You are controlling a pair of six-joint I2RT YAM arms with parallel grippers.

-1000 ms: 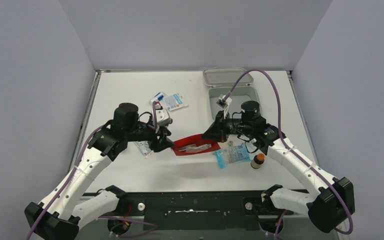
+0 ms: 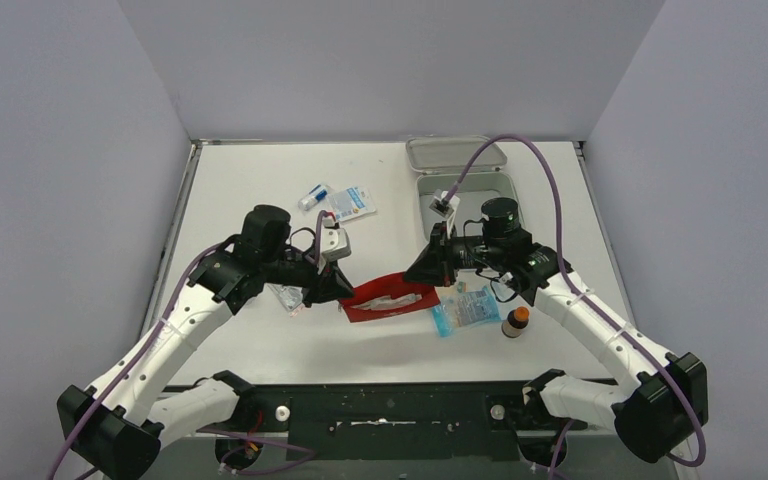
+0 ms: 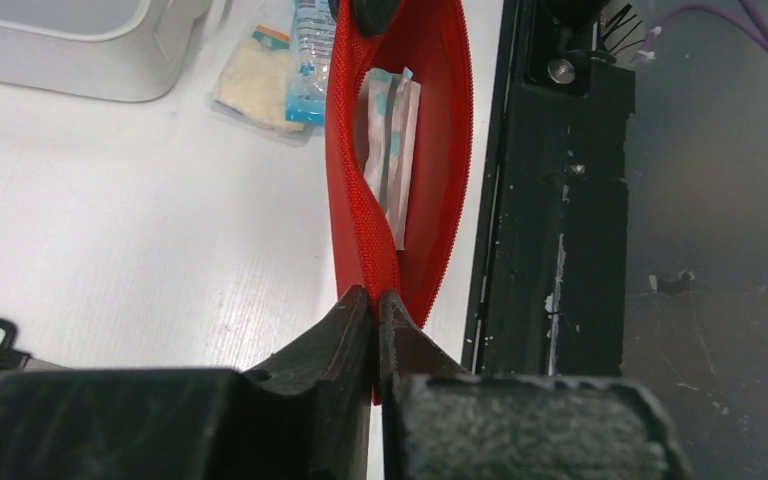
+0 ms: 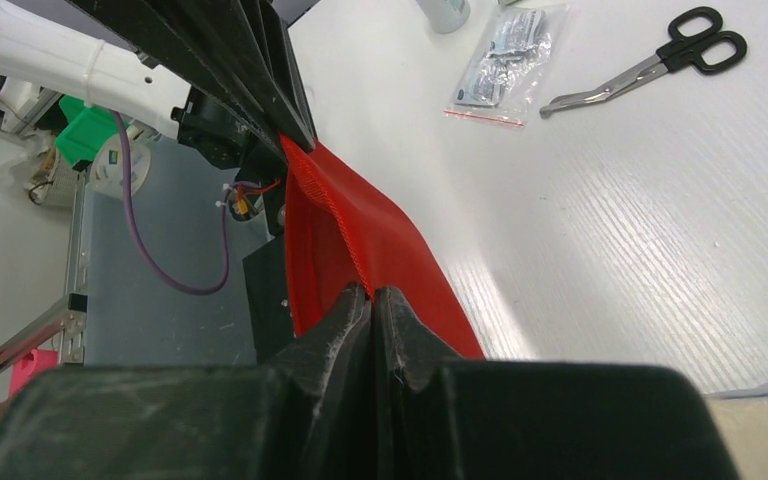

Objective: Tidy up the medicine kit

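A red zip pouch [image 2: 390, 313] hangs above the table's front middle, stretched between both arms. Its mouth gapes, and white packets [image 3: 401, 165] lie inside. At one end, my left gripper has its fingers close together with the zip edge pinched between them. The opposite end is held by my right gripper, shut on the zip edge. In the right wrist view, the left fingers [image 4: 282, 108] meet the pouch's far corner.
The grey box [image 2: 426, 215] stands open at the back right, partly behind the right arm. A blue packet [image 2: 475, 308] and a brown bottle [image 2: 513, 325] lie right of the pouch. Scissors [image 4: 700, 48] and a clear bag [image 4: 505, 65] are on the left side.
My left gripper has moved slightly right onto the pouch's left end and closed on it. The pouch has tilted, showing more of its front side. The right arm has barely shifted.
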